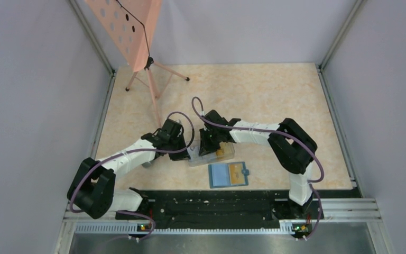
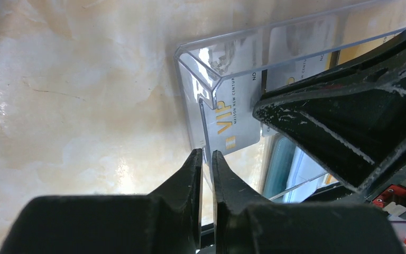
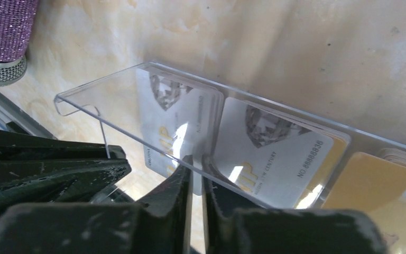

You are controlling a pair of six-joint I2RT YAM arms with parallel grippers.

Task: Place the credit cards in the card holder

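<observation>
A clear box (image 2: 317,58) stands in front of both arms, holding silver VIP cards (image 2: 232,100) on its left and gold cards (image 3: 380,196) on its right. My left gripper is shut on the box's thin left end wall. Over the same box, my right gripper has its fingertips narrowly parted at the leftmost silver card (image 3: 158,121); part of that card shows between them, and whether they touch it is unclear. The blue card holder (image 1: 209,178) lies flat and open in front of the box, a gold card (image 1: 237,174) in its right side.
A purple glittery cylinder with a metal mesh end (image 3: 2,69) lies to the left, beside the left arm. A pink stand (image 1: 152,87) occupies the back left. The table's back and right are otherwise clear.
</observation>
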